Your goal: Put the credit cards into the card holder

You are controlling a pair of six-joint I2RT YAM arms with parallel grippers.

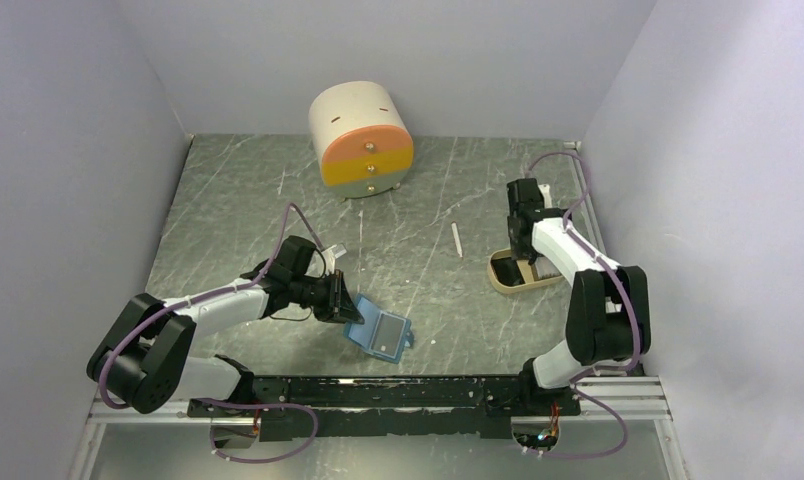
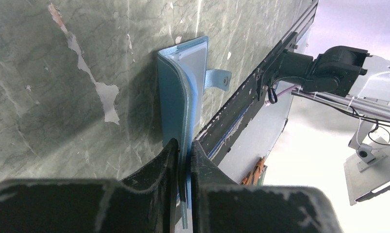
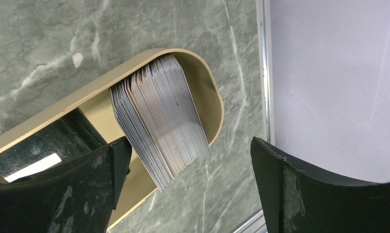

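The blue card holder (image 1: 383,331) lies opened at the front of the table. In the left wrist view its blue cover (image 2: 177,107) rises between the fingers of my left gripper, which is part open around it. To the right, my right gripper stands open over the tan tray (image 3: 210,109), nothing held. A tight row of thin cards (image 3: 159,114), seen by their pale edges, leans in that tray. The row lies ahead of the right gripper, its near end reaching into the view between the fingers.
Black cards (image 3: 35,150) lie in the tray's other end. A thin white strip (image 1: 457,240) rests left of the tray. At the back stands a cabinet (image 1: 363,140) with coloured drawers. The right wall (image 3: 329,73) is close to the tray; mid-table is clear.
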